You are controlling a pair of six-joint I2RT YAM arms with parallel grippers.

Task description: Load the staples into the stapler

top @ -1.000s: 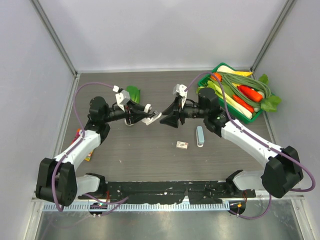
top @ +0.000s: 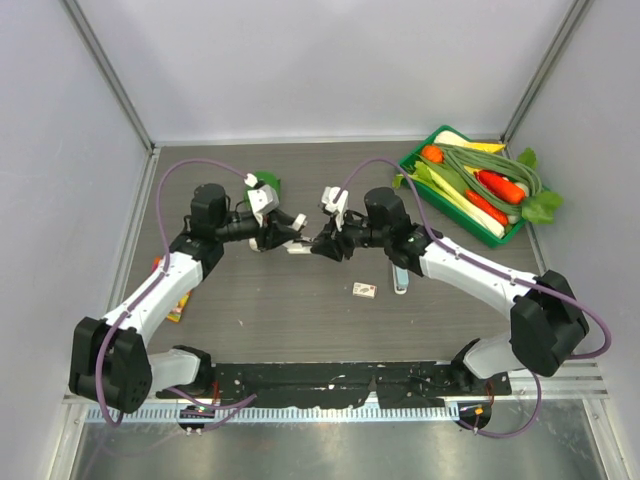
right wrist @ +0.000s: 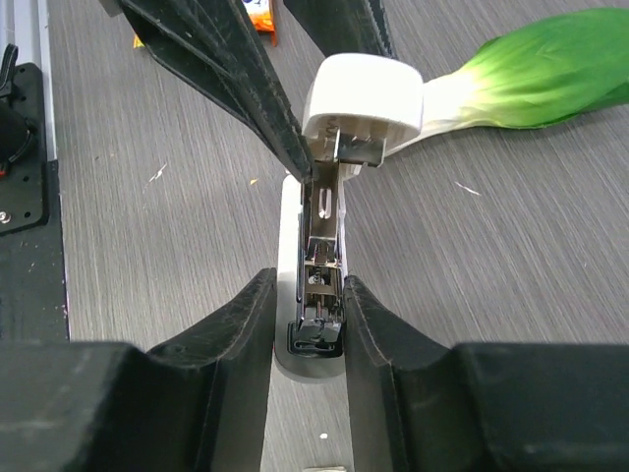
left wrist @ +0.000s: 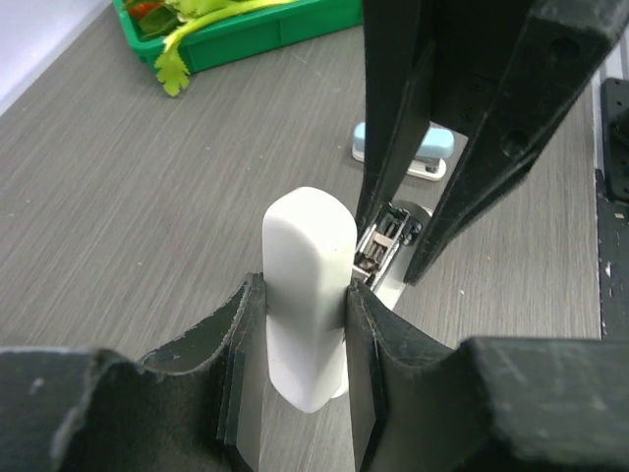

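Observation:
A white stapler, opened up, is held in the air at the middle. My left gripper is shut on its white top cover [left wrist: 307,265]; behind that, in the left wrist view, its metal channel [left wrist: 383,246] shows. My right gripper is at the stapler's far end, fingers around the metal magazine [right wrist: 321,226] and white base; whether they grip it is unclear. A small light box [top: 364,290], perhaps the staples, lies on the table below.
A blue-and-white stapler-like object [top: 400,278] lies right of centre. A green basket [top: 474,224] of vegetables sits back right, a leafy vegetable with a white stalk behind the left gripper, an orange packet [right wrist: 258,12] at left. The front table is mostly clear.
My left gripper has brought the stapler slightly down and round to level. My right arm has moved left and down to the stapler's free end.

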